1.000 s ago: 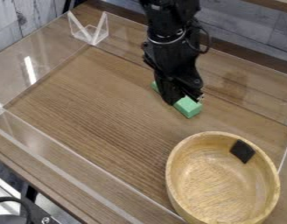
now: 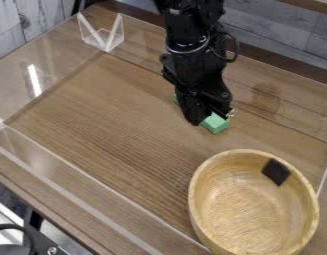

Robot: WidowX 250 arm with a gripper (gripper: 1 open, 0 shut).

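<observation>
My black gripper (image 2: 198,116) reaches down from the top middle over the wooden table (image 2: 93,134). A small green block (image 2: 214,124) lies just right of and below its fingertips, and another bit of green shows behind the fingers, mostly hidden. The gripper looks shut, with nothing clearly visible between its fingers.
A round tan basin (image 2: 253,217) with a black block (image 2: 275,172) on its inner wall sits at the lower right. A clear plastic piece (image 2: 104,32) stands at the back left. The left and middle of the table are otherwise clear.
The gripper has shifted slightly left and down, covering a little more of the green behind it. The basin has stayed where it was.
</observation>
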